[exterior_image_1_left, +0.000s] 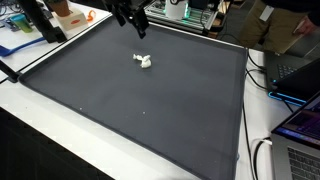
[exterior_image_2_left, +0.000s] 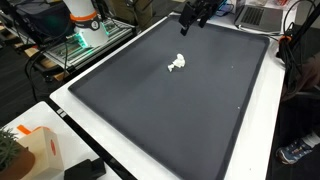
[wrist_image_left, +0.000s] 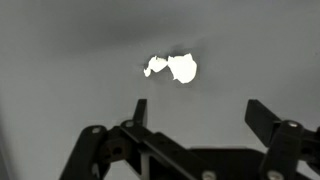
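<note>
A small white crumpled piece (exterior_image_1_left: 145, 62) lies on the dark grey board, toward its far side in exterior view 1. In exterior view 2 the same white piece (exterior_image_2_left: 177, 62) rests near the upper middle of the board. The wrist view has the white piece (wrist_image_left: 180, 68) above centre, with a narrower part reaching left; what it is made of I cannot tell. My black gripper (exterior_image_1_left: 132, 26) hangs above the board beyond it, apart from it. Its two fingers (wrist_image_left: 140, 112) stand wide at the lower edge of the wrist view, open and empty.
The dark board (exterior_image_2_left: 150, 110) is otherwise bare, with a light border around it. A laptop (exterior_image_1_left: 300, 140) sits off the right side in exterior view 1. In exterior view 2, a plant pot (exterior_image_2_left: 14, 158) and a box (exterior_image_2_left: 42, 148) stand at the lower left.
</note>
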